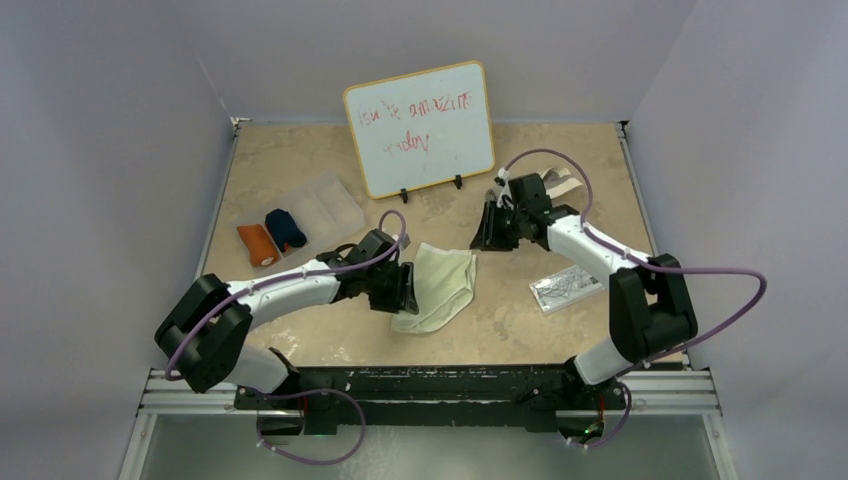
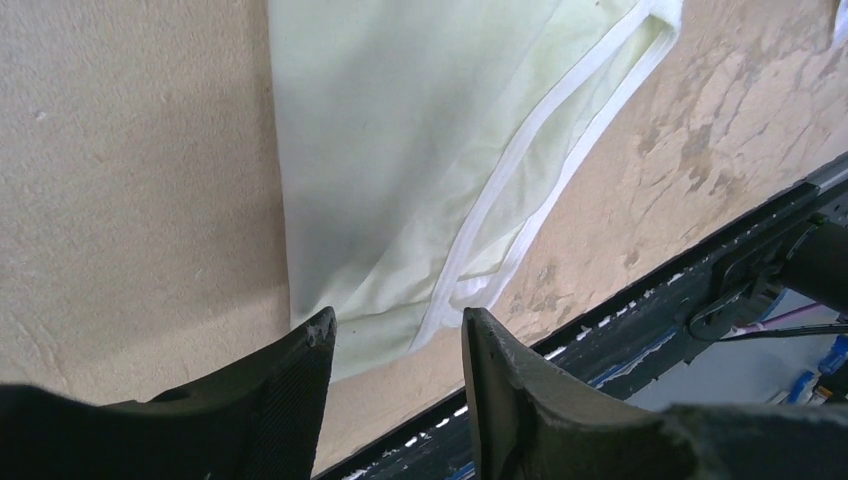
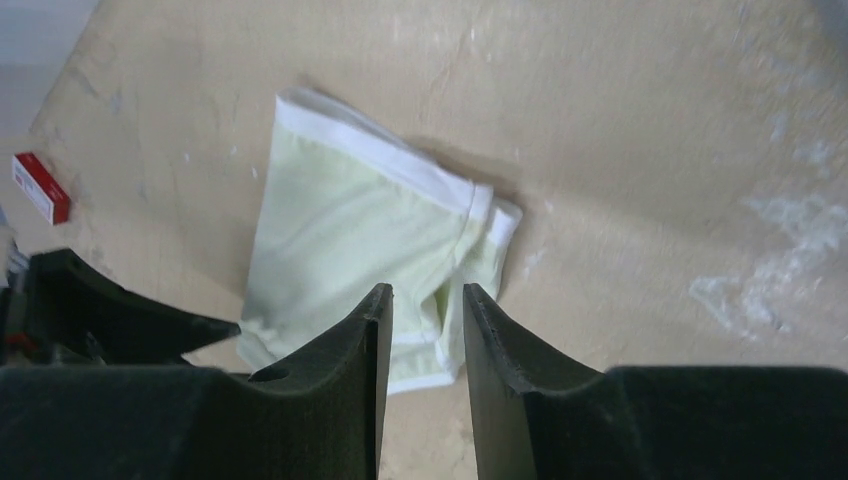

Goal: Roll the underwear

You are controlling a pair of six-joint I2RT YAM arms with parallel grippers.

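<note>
The pale cream underwear point(image 1: 443, 280) lies flat and folded on the table, with white bands along its edges. My left gripper is over its near lower end, fingers apart with the cloth's edge below them; I see nothing held. My right gripper stands open above and right of the cloth's far corner in the top view, with nothing between its fingers. In the right wrist view the whole cloth lies below it, partly hidden at the left by the left arm.
A clear tray point(image 1: 330, 205) with an orange and a navy bundle sits at the left. A whiteboard point(image 1: 418, 125) stands at the back. A scribbled pad point(image 1: 566, 289) lies at the right. The table's front edge point(image 2: 630, 310) is close to the cloth.
</note>
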